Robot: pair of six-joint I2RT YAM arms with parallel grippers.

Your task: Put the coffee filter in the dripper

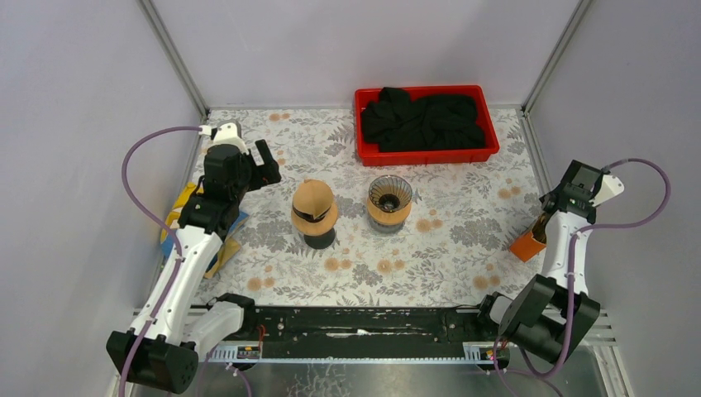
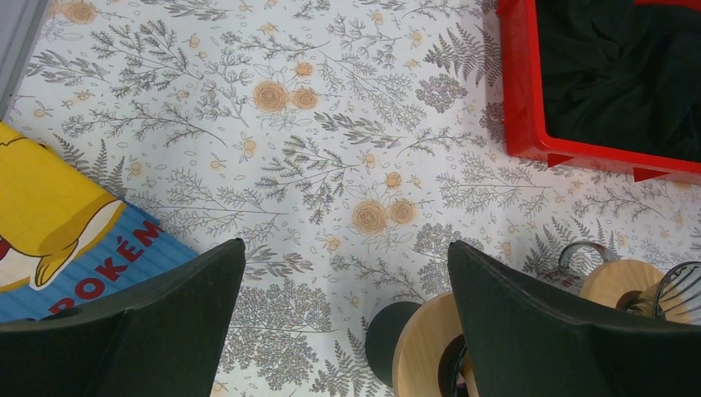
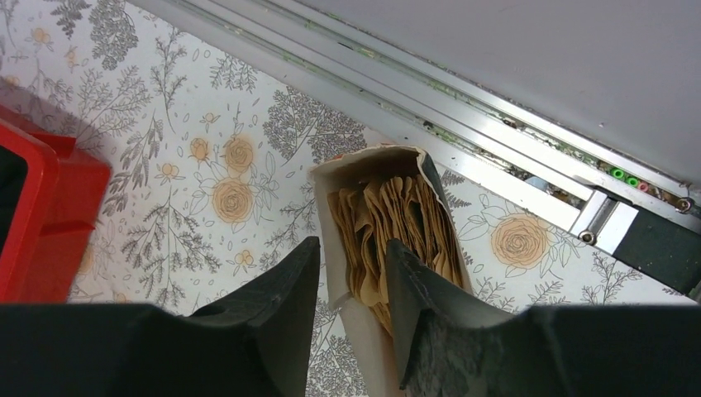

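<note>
On the right of the top view an orange box (image 1: 526,246) of filters stands beneath my right gripper (image 1: 547,200); in the right wrist view brown paper filters (image 3: 397,219) fill it, and the part-open right fingers (image 3: 345,277) are over its opening. Whether they touch a filter is unclear. A glass dripper with wooden collar (image 1: 388,211) stands at the centre. Left of it is another wooden-collared dripper (image 1: 314,207). My left gripper (image 1: 266,161) hangs open above the table's left side, nothing between its fingers.
A red tray (image 1: 426,156) with dark cloth lies at the back. A yellow-and-blue bag (image 2: 99,256) lies at the left edge. The table between the drippers and the box is clear.
</note>
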